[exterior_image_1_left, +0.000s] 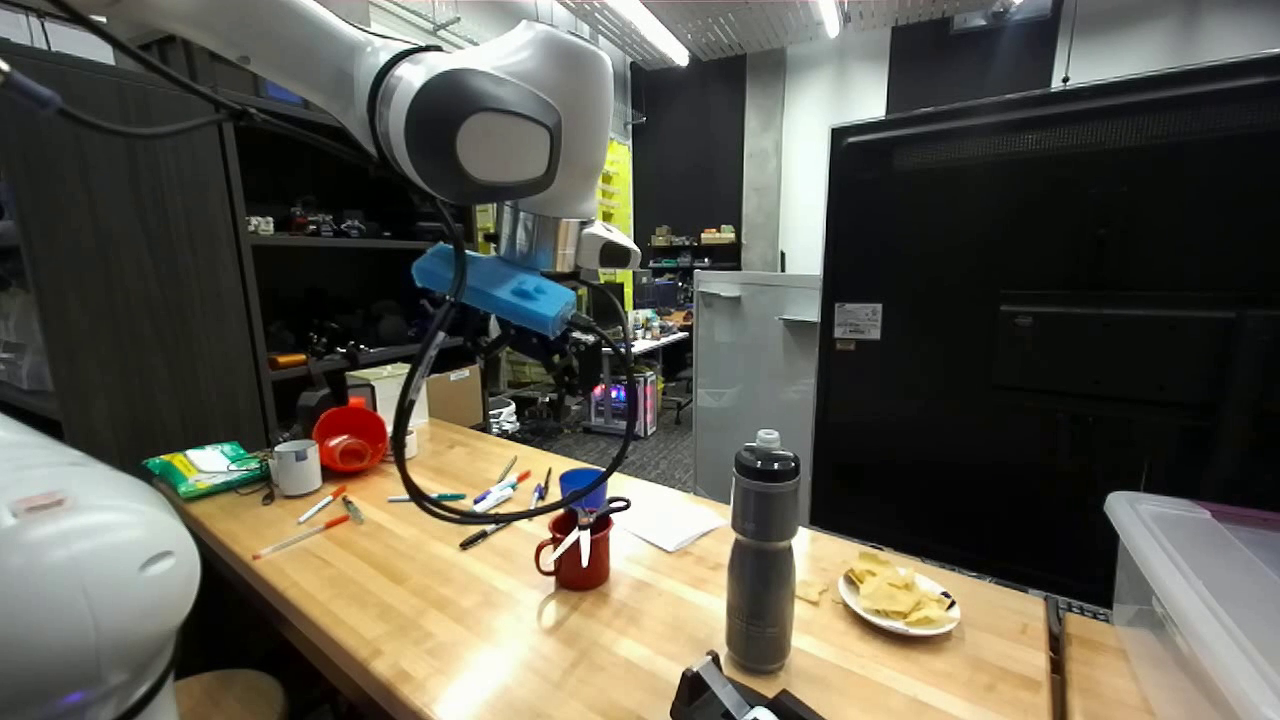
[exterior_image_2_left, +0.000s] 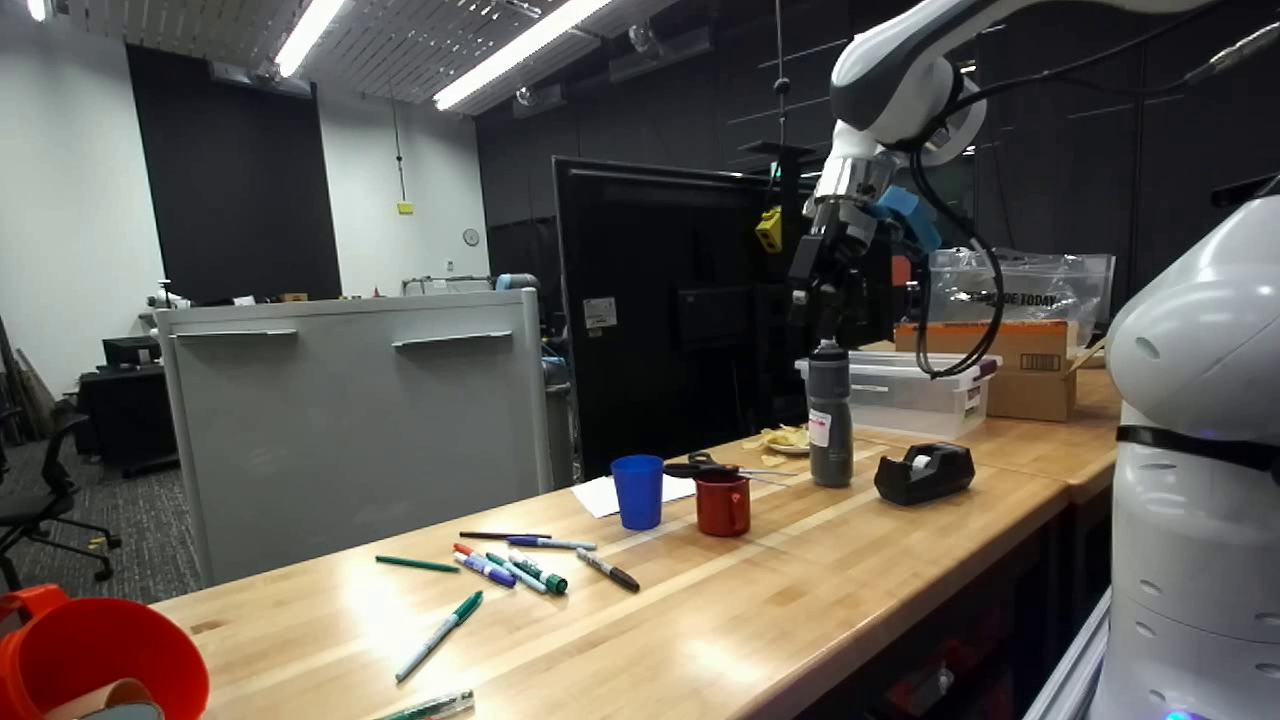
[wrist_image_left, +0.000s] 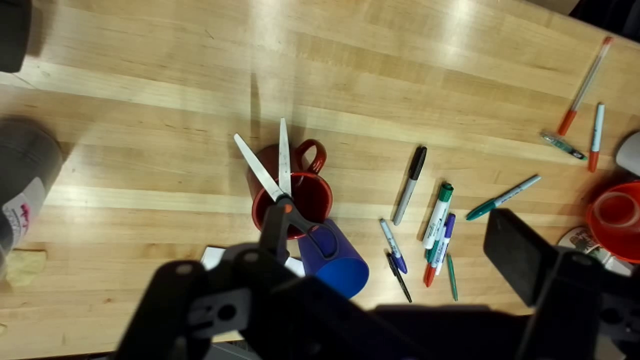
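My gripper hangs high above the table with its fingers wide apart. The black fingers (wrist_image_left: 514, 258) stand at either side of the wrist view, and only bare table and objects far below show between them. A red mug (wrist_image_left: 321, 195) is upright on the table, and open scissors (wrist_image_left: 282, 180) rest across its mouth, blades over one side. Beside the mug is a blue cup (exterior_image_2_left: 638, 492). Several markers and pens (wrist_image_left: 439, 216) lie scattered on the wood, some of them in a loose cluster.
A tall grey bottle (exterior_image_1_left: 762, 552) stands near a plate of chips (exterior_image_1_left: 897, 596). A black tape dispenser (exterior_image_2_left: 924, 473) sits close to the table's front edge. At the far end are a red container (exterior_image_1_left: 350, 438), a white mug (exterior_image_1_left: 296, 467) and a green packet (exterior_image_1_left: 206, 469).
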